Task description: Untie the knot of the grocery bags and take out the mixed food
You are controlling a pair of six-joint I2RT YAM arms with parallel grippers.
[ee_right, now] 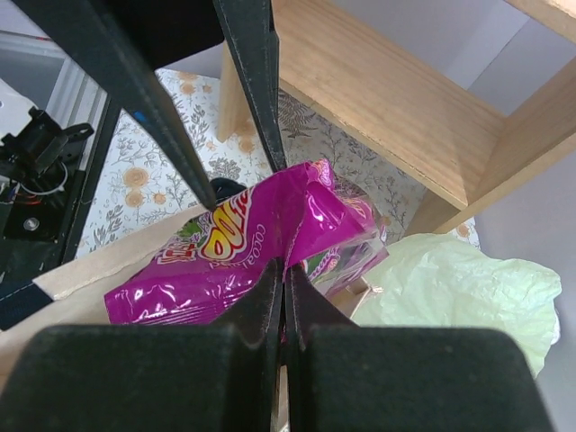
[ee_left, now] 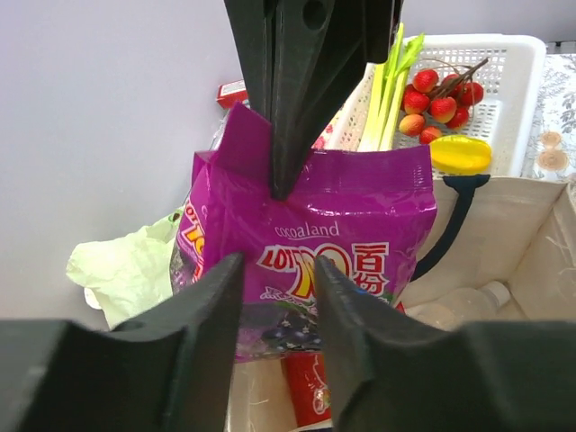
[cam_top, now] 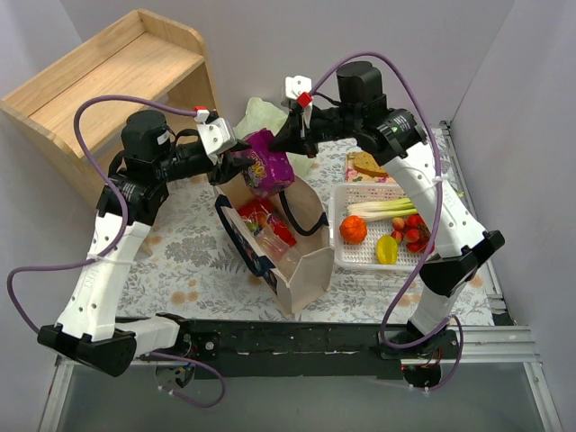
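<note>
A shiny purple snack bag (cam_top: 265, 169) hangs above an open beige grocery bag (cam_top: 304, 270), which holds red packets and a clear bottle. My right gripper (cam_top: 282, 142) is shut on the top edge of the purple bag, as the right wrist view shows. My left gripper (cam_top: 240, 158) is at the bag's left side, its fingers part open around or just before the plastic (ee_left: 324, 234); whether they touch it I cannot tell. A pale green crumpled bag (ee_right: 450, 297) lies behind.
A wooden shelf (cam_top: 108, 63) stands at the back left. A white basket (cam_top: 360, 256) of vegetables and fruit sits at the right, with bread on a colourful board (cam_top: 369, 164) behind it. Floral table surface shows at the front left.
</note>
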